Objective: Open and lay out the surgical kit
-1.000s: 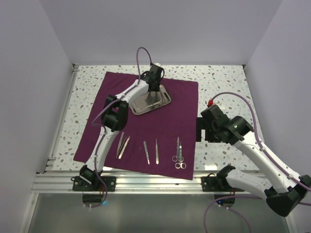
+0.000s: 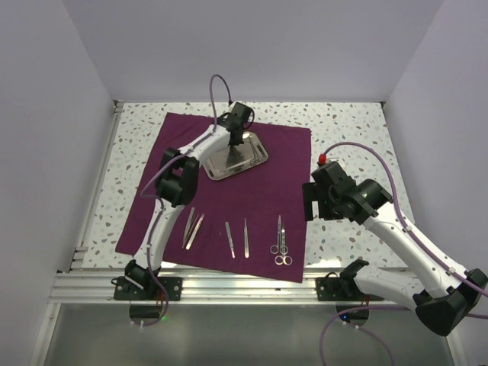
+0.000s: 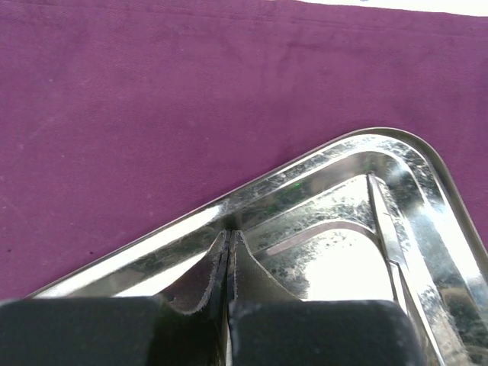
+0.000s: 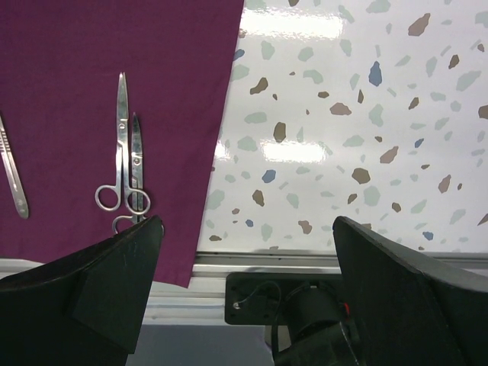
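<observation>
A silver tray [image 2: 216,174] lies aslant on the purple cloth [image 2: 252,202]. My left gripper is over the tray, its tips close to the inner side of the long rim. Its fingers meet with nothing between them. Clear of them, to the right in the left wrist view, a slim metal scalpel handle [image 3: 388,229] lies along the tray's short wall. My dark fingers hide the lower part of the tray there. Off the cloth's right side, my right gripper stands wide open and empty above the speckled tabletop.
Two pairs of scissors [image 4: 122,145] lie at the cloth's front right. Left of them are a slim instrument [image 2: 246,240], a scalpel handle [image 2: 229,239] and tweezers [image 2: 195,231]. The cloth's middle is bare, as is the speckled table [image 2: 351,126] at right.
My left gripper has shifted slightly left over the tray. Its fingers have just closed beside the scalpel handle in the tray and missed it. The right arm has drifted slightly left and back. The laid-out instruments have not moved.
</observation>
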